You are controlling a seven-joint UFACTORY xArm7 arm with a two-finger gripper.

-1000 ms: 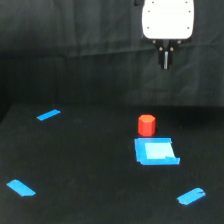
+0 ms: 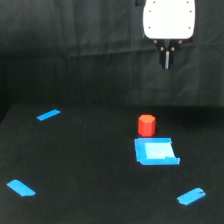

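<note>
A small red block [image 2: 147, 125] with a six-sided outline rests on the black surface, right of the middle. Just in front of it lies a blue-bordered square [image 2: 142, 152] with a pale centre; the block is outside the square, behind it. High above both, near the top right against the dark backdrop, hangs my gripper [image 2: 167, 66] below a white arm section. It points down, well clear of the block. Its dark fingers are too small here to show whether they are apart, and nothing is visible hanging from them.
Strips of blue tape lie flat on the surface: one at the back left [image 2: 48, 115], one at the front left [image 2: 20, 188] and one at the front right [image 2: 191, 196]. Bare black surface fills the left and middle. A dark curtain [image 2: 80, 70] closes off the back.
</note>
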